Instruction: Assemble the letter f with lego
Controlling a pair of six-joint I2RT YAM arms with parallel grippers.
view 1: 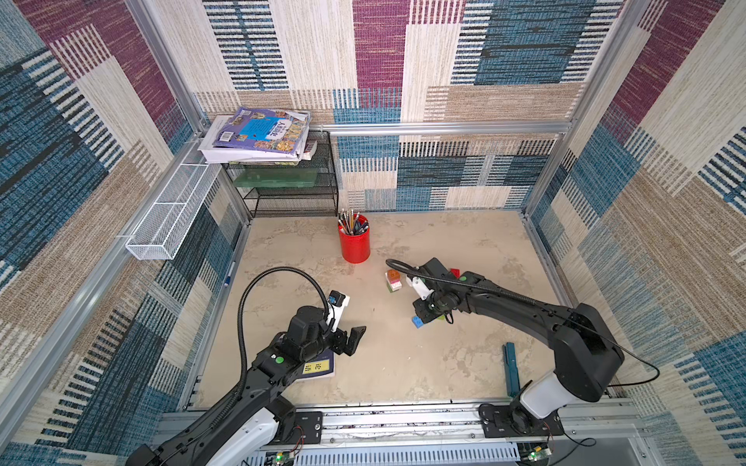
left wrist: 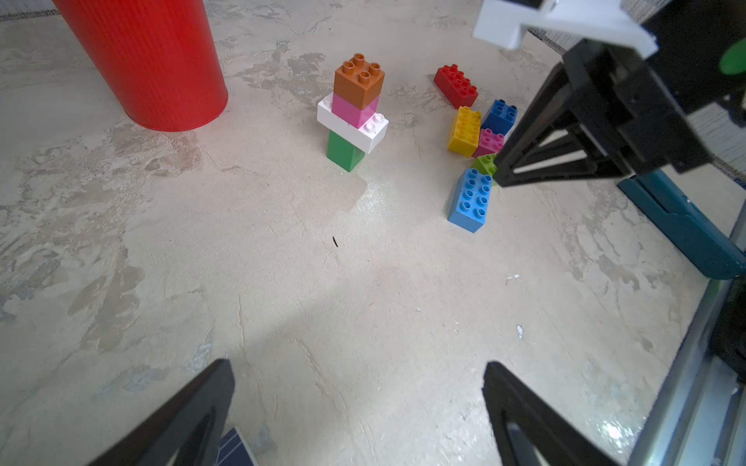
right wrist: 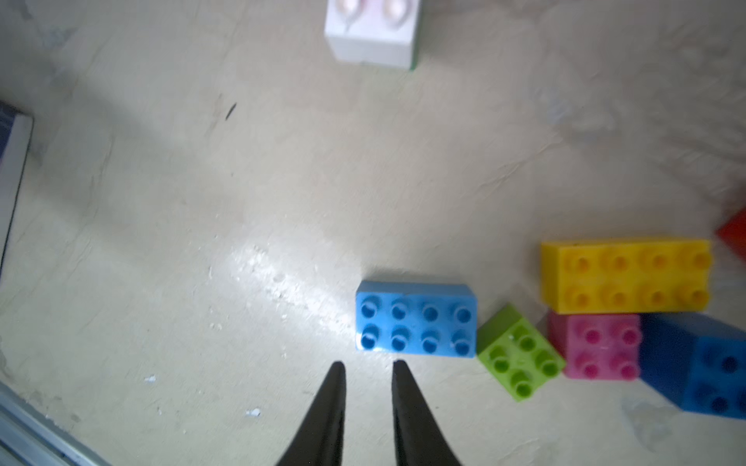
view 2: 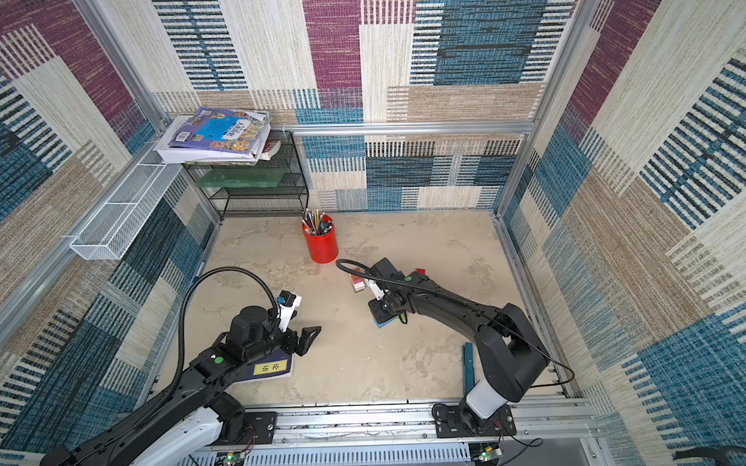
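A stack (left wrist: 356,85) of orange, pink, white and green bricks stands near the cup. Right of it lie light-blue (right wrist: 415,318), lime (right wrist: 519,353), yellow (right wrist: 625,275), pink (right wrist: 593,346), dark-blue (right wrist: 691,365) and red (left wrist: 456,85) bricks. My right gripper hangs above and just beside the light-blue brick, fingertips a narrow distance apart, with no brick visible between them. My left gripper stands open and empty over the front left of the table.
A red pen cup (view 1: 354,247) stands at the back, a book (view 1: 317,366) under the left arm, and a teal object (view 1: 510,369) at the front right. A wire rack with papers is at the back left. The middle front is clear.
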